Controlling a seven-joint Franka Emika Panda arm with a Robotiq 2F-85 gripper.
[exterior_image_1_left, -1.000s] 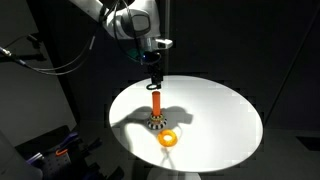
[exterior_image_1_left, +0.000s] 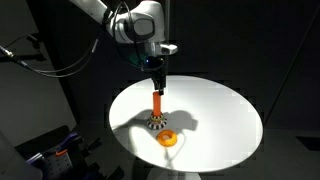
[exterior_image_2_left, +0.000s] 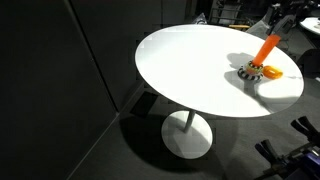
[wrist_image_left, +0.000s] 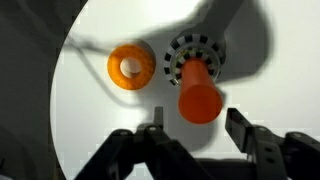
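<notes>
An orange post (exterior_image_1_left: 157, 104) stands upright on a round black-and-white checkered base (exterior_image_1_left: 157, 123) on the white table. In the wrist view the rounded top of the post (wrist_image_left: 200, 102) faces the camera, above the base (wrist_image_left: 193, 50). My gripper is open, its dark fingers spread to either side just below the post in that view. The post's top shows between the fingertips. From exterior view 1, the gripper (exterior_image_1_left: 159, 88) hangs close above the post's top; whether they touch cannot be told. An orange ring (exterior_image_1_left: 168, 138) lies flat on the table, apart from the base.
The round white table (exterior_image_1_left: 220, 115) is otherwise bare, with wide free room right of the post in exterior view 1. Its edge runs close to the ring (exterior_image_2_left: 272, 72) in exterior view 2.
My gripper has come slightly right and down in exterior view 1, nearer the post's top. The post, base and ring have stayed in place.
</notes>
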